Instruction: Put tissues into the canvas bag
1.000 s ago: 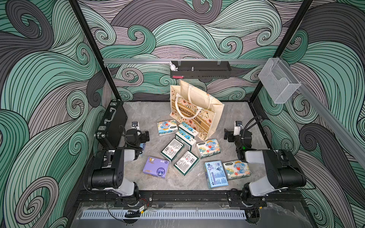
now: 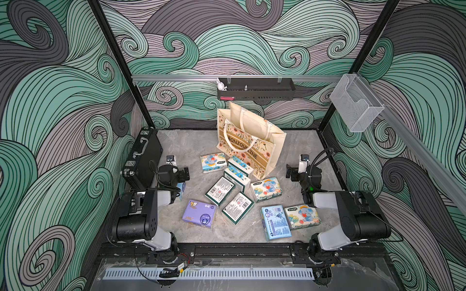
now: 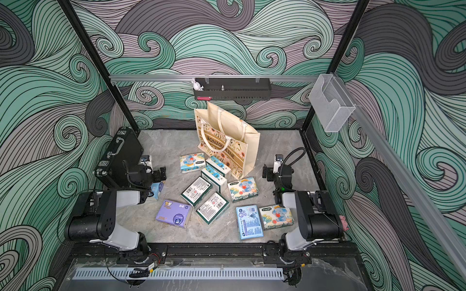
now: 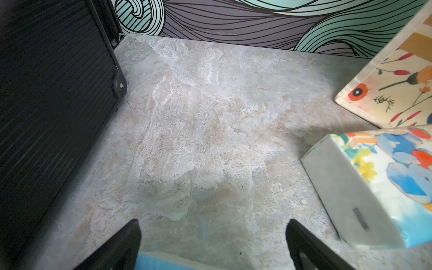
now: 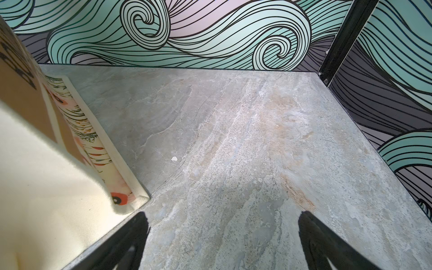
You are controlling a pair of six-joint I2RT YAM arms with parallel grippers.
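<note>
A canvas bag (image 2: 247, 155) stands upright at the back centre. In front of it lie several tissue packs: floral ones (image 2: 213, 162) (image 2: 266, 189), white-green ones (image 2: 220, 189), a purple one (image 2: 199, 213) and a light blue one (image 2: 275, 222). Another blue pack (image 3: 156, 190) is partly hidden under the left arm. My left gripper is open and empty, beside a floral pack. My right gripper is open and empty, right of the bag.
A black case (image 2: 143, 157) stands along the left edge. A shelf and a mesh holder (image 2: 356, 104) hang on rails above. The back corners of the table are clear.
My left gripper has shifted very slightly left. Everything else looks the same.
</note>
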